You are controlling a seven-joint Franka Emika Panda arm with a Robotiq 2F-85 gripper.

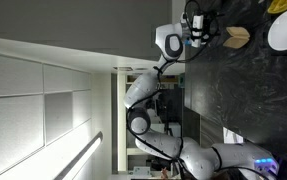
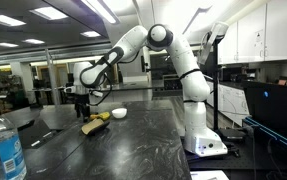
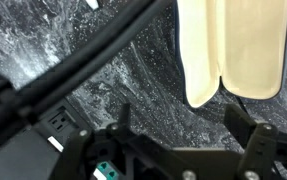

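Note:
My gripper is open, its black fingers spread, and nothing shows between them. Just ahead of it in the wrist view lies a pale tan, wooden-looking piece [image 3: 255, 50] with a rounded end and a ridge along it. It extends beyond the top of that view, toward the right finger's side. Exterior view 1 shows the tan piece [image 1: 237, 37] on the dark table, beside the gripper [image 1: 209, 30]. From the other side, in exterior view 2, the gripper [image 2: 83, 117] hangs close to the tan piece [image 2: 95, 127]; the exact gap is unclear.
A round white dish [image 1: 286, 30] and a yellow object [image 1: 282, 5] are near the tan piece. At the left edge of exterior view 2 stands a clear bottle with a blue label [image 2: 10, 152]. Much of the dark tabletop [image 2: 148, 145] is bare.

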